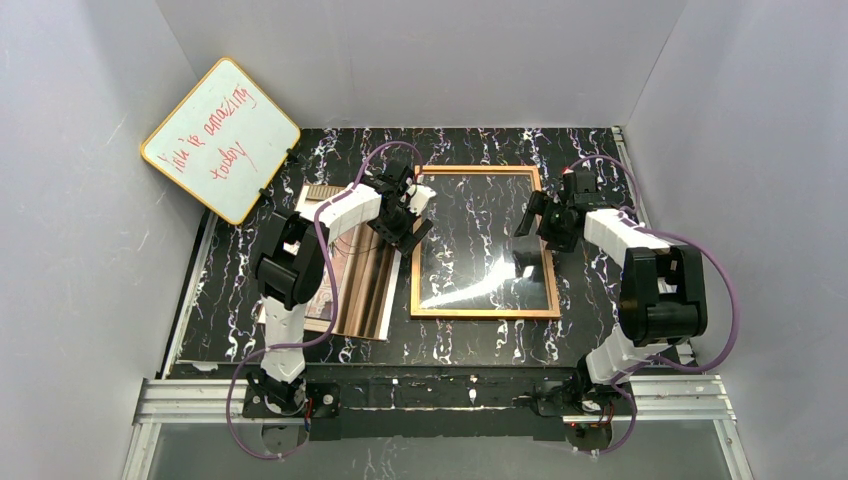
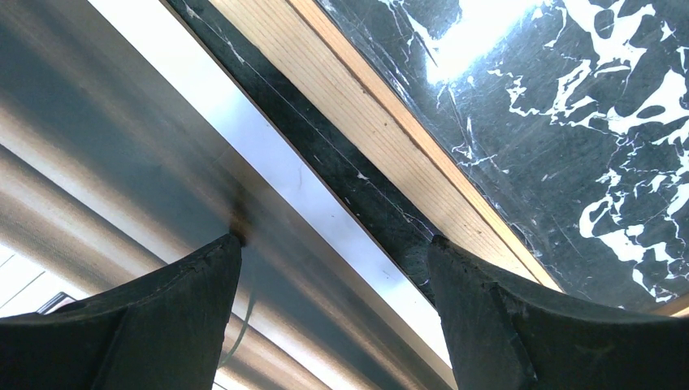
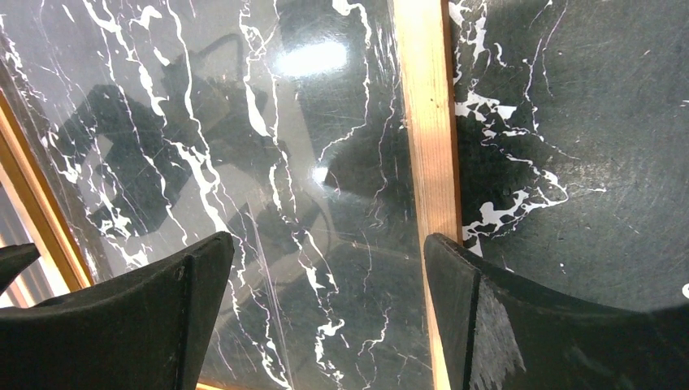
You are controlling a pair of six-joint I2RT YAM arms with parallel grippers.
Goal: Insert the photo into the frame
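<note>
The wooden frame lies flat at the middle of the table, a clear pane inside it through which the marble shows. Left of it lies the photo, brown-striped with a white border, partly covered by my left arm. Over the gap between photo and frame, my left gripper is open, one finger above the photo and the other by the frame's left bar. My right gripper, also open, hangs over the pane, its right finger at the frame's right bar. Neither holds anything.
A whiteboard with red writing leans at the back left. Purple cables loop beside both arms. Bare marble table shows right of the frame and along the front.
</note>
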